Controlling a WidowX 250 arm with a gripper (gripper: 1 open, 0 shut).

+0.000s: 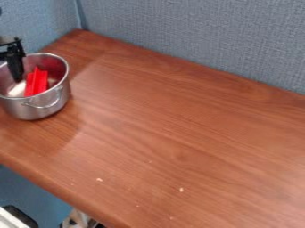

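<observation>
A steel pot (45, 102) with side handles stands at the left end of the wooden table. Inside it are a red object (38, 82) and something pale on the bottom. My black gripper (14, 55) is at the far left edge of the view, over the pot's left rim and partly cut off by the frame. Its fingertips are too small and dark to read.
Most of the table, middle and right, is bare apart from a few small pale specks. Blue-grey padded panels (202, 40) line the back and left. A white object (14, 219) sits below the front edge at bottom left.
</observation>
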